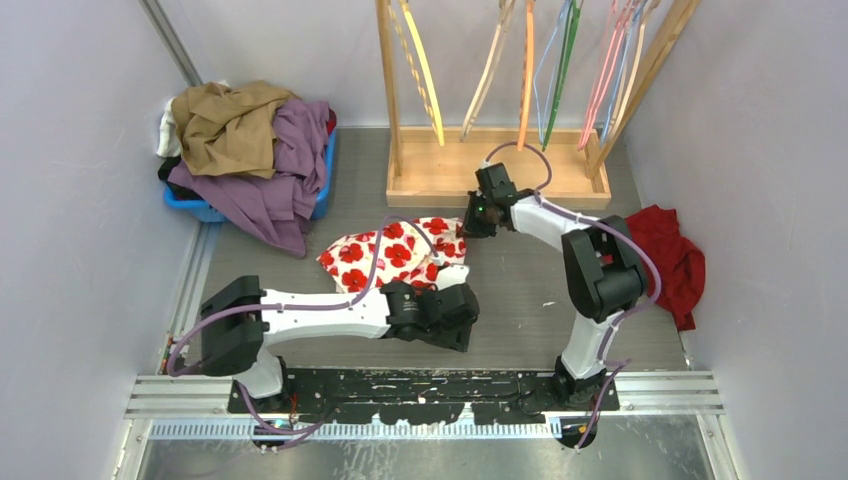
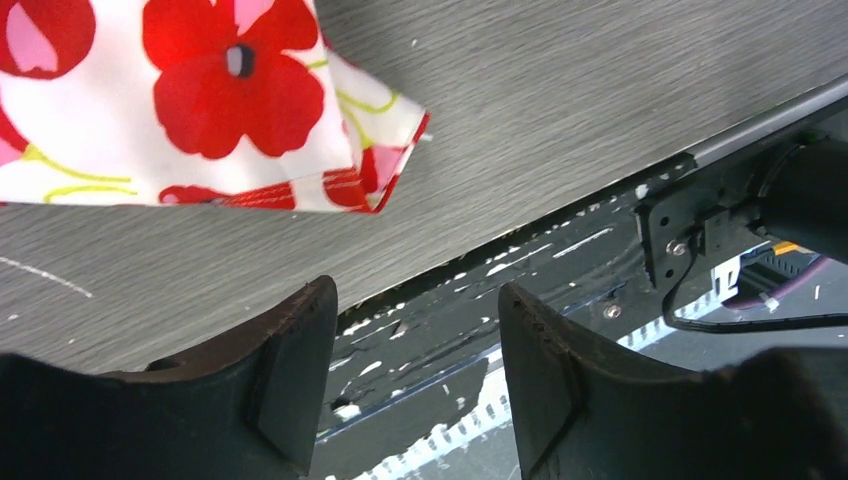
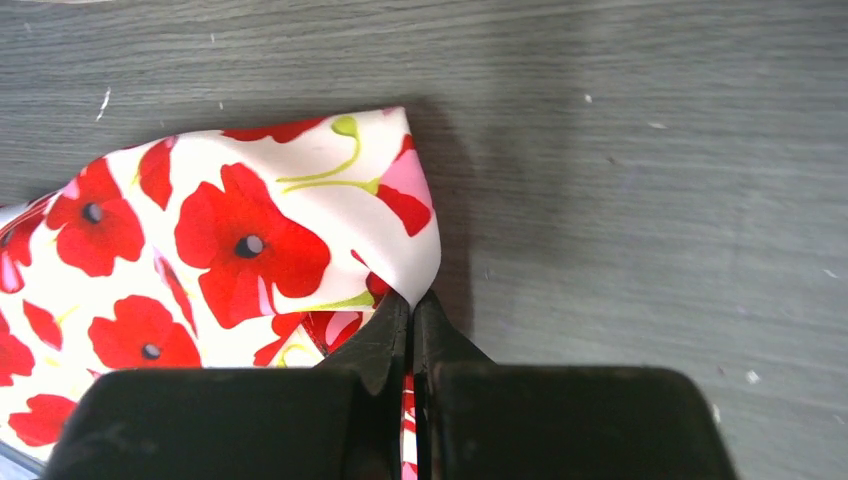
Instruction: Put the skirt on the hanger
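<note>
The skirt [image 1: 385,252], white with red flowers, is spread over the grey floor in the middle of the top view. My right gripper is shut on a pinch of the skirt's cloth near its upper right corner. At the lower right part of the skirt, my left gripper stands part open with no cloth between its fingers. In the left wrist view a folded corner of the skirt [image 2: 250,110] lies ahead of those fingers, apart from them. The left arm hides the skirt's lower part from above. Several coloured hangers [image 1: 527,80] hang on the rack.
The rack's wooden base [image 1: 430,185] stands just behind the right gripper. A blue basket [image 1: 325,175] heaped with clothes is at the back left, and a red cloth [image 1: 668,255] lies at the right. Bare floor [image 1: 520,320] shows between the arms.
</note>
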